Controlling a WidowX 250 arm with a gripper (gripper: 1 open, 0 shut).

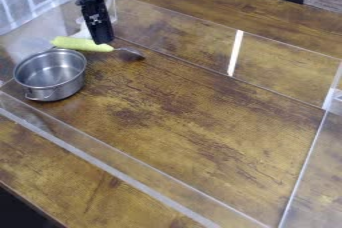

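My black gripper (99, 34) reaches down from the top left, its tips just above a utensil with a pale yellow-green handle (78, 44) and a metal end (128, 54) lying toward the right. The gripper looks shut, with nothing visibly held. A steel pot (51, 79) with side handles sits in front of the utensil, at the left.
A wooden table (201, 122) is bounded by clear plastic walls and strips, with a white strip (235, 54) at the back right. The middle and right of the enclosed area are clear.
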